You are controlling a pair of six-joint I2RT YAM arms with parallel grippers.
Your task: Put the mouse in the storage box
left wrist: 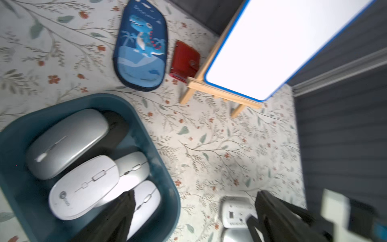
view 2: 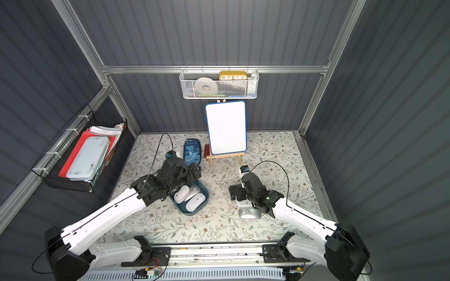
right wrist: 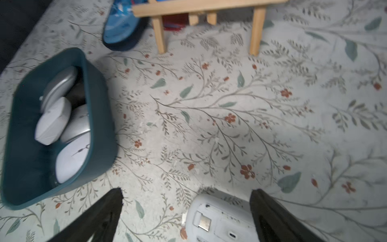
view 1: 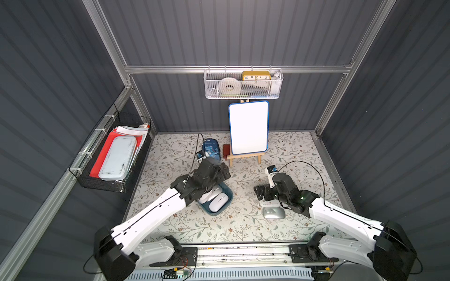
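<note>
The blue-green storage box (view 1: 226,206) holds several mice, among them a silver mouse (left wrist: 72,141) and a white mouse (left wrist: 82,189) in the left wrist view. Above the box's far right side my left gripper stands open and empty. To the right on the table lies another silver mouse (view 1: 273,213), partly seen below a white rounded block (right wrist: 219,221) with a small square window, perhaps an upturned mouse. Over that block my right gripper hangs open, nothing between its fingers. In the right wrist view the outside silver mouse is out of sight.
Behind stands a whiteboard (view 1: 249,127) on a wooden easel. A blue dinosaur case (left wrist: 141,44) and a red object (left wrist: 184,60) lie to its left. A black wire basket (view 1: 100,182) hangs on the left wall. Between box and white block the table is bare.
</note>
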